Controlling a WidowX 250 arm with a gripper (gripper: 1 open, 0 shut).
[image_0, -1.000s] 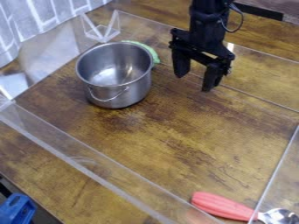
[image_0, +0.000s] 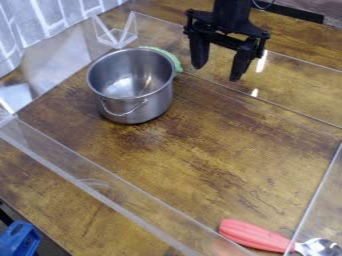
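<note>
My black gripper (image_0: 218, 60) hangs near the back centre, open, its two fingers spread apart above the wooden surface with nothing visible between them. To its left stands a steel pot (image_0: 131, 85) with a wire handle. A pale green item (image_0: 166, 57) lies behind the pot, partly hidden by it; I cannot tell what it is. A spoon with a red handle (image_0: 253, 235) lies at the front right, far from the gripper.
Clear plastic walls edge the wooden work area (image_0: 174, 160). A blue object (image_0: 16, 241) sits outside at the lower left. The middle and front left of the surface are clear.
My gripper has shifted back and a little left, appearing higher in the view than before. The pot, green item and spoon have not moved.
</note>
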